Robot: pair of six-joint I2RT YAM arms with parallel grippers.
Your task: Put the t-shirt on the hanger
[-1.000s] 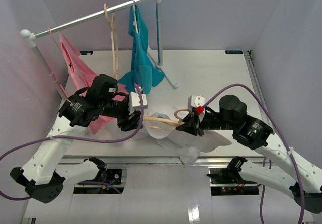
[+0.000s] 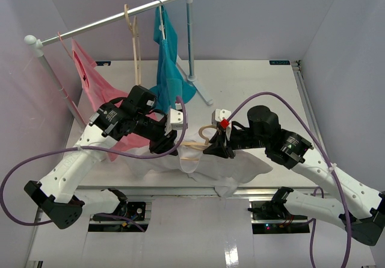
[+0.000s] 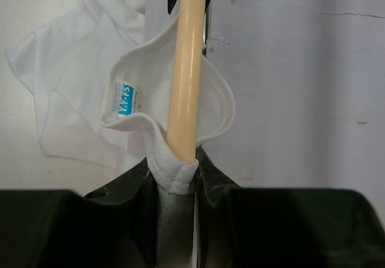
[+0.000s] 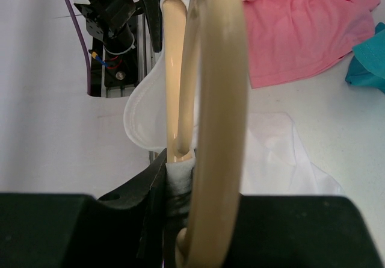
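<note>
The white t shirt (image 2: 234, 174) lies on the table, its collar lifted between both grippers around a wooden hanger (image 3: 186, 69); a blue label shows inside the collar. In the left wrist view my left gripper is shut on the collar fabric over one end of the hanger. My right gripper is shut at the other end, on hanger and white fabric, with the hanger's hook close to the lens. In the top view both grippers face each other above the front of the table.
A white rack (image 2: 110, 19) at the back left holds a pink garment (image 2: 96, 87), a teal garment (image 2: 165, 57) and an empty wooden hanger (image 2: 135, 51). The table's right and back middle are clear.
Both arms have shifted in the top view: the left one right and slightly up, the right one left and up, carrying the hanger and collar with them.
</note>
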